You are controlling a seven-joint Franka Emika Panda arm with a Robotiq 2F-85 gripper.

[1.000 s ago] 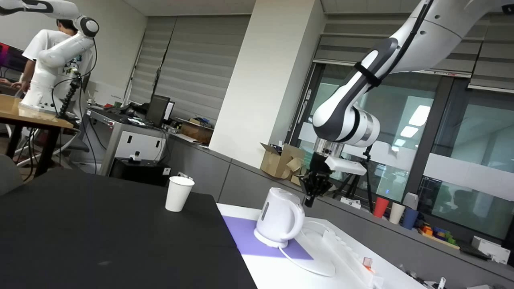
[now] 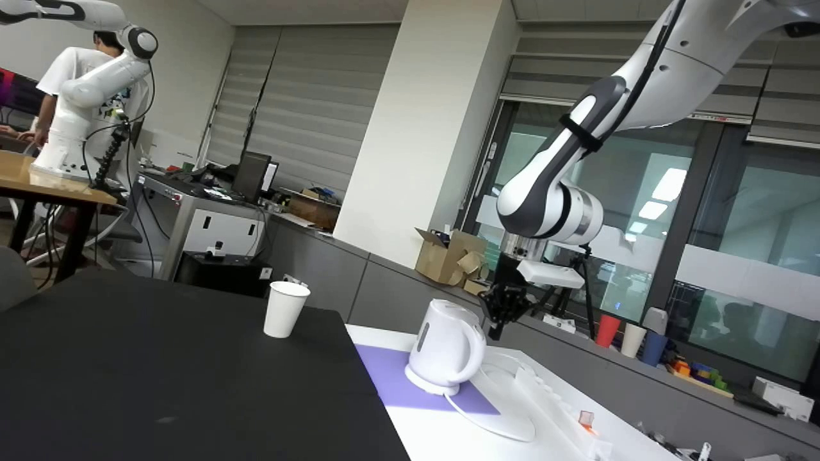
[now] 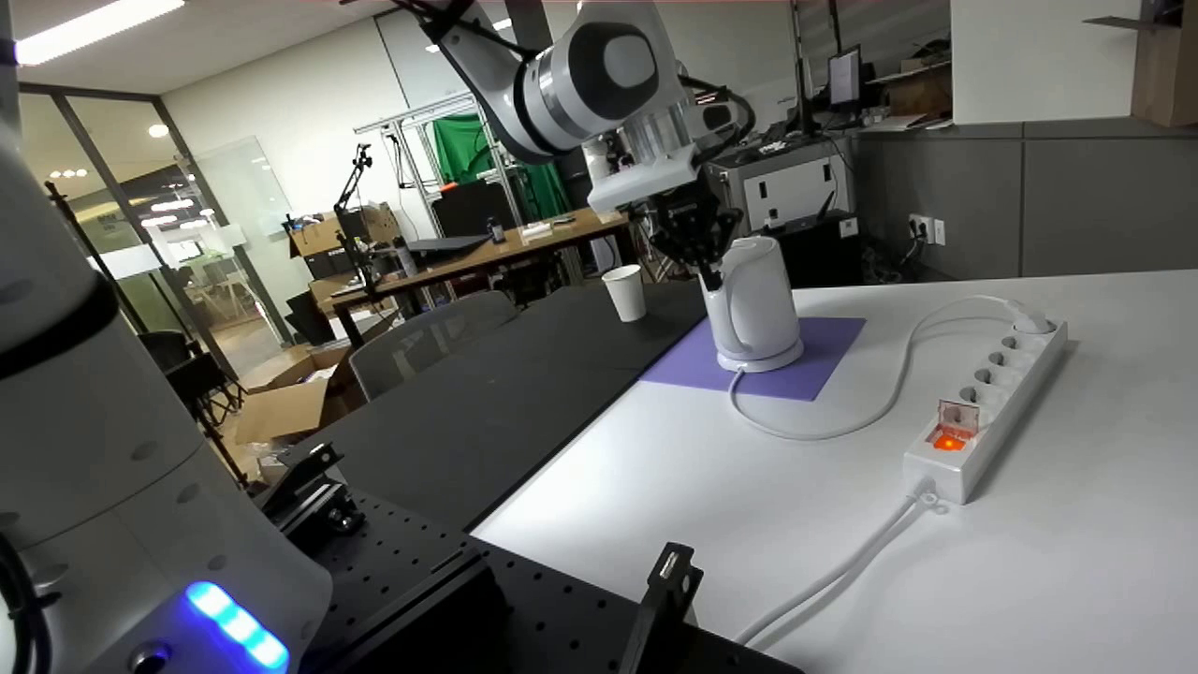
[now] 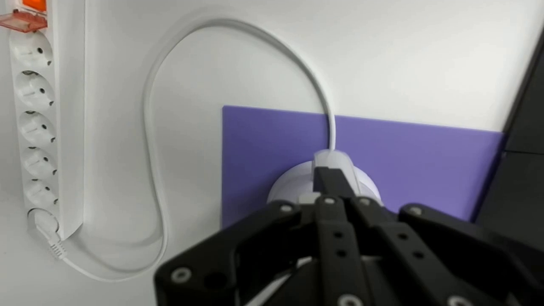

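Observation:
A white electric kettle [image 2: 439, 349] stands upright on a purple mat [image 3: 825, 333], its handle [image 3: 732, 320] turned toward my arm's base. My gripper [image 2: 494, 333] is shut, pointing down close to the top of the kettle on the handle side. Nothing shows between its fingers. Seen from the wrist, they overlap the handle and hide most of the kettle; whether they touch it I cannot tell. A white paper cup [image 2: 285, 308] stands upright on the black table [image 2: 177, 369].
The kettle's white cord [image 4: 153, 132] loops over the white table [image 3: 1078, 472] to a power strip [image 3: 1000, 404], whose switch [image 3: 949, 442] glows orange. Cups and blocks line the window ledge, and a cardboard box [image 2: 446, 257] sits there. Much of the white table is bare.
My gripper has come down slightly beside the kettle, and the arm has shifted a little. The kettle and the cup have stayed in place.

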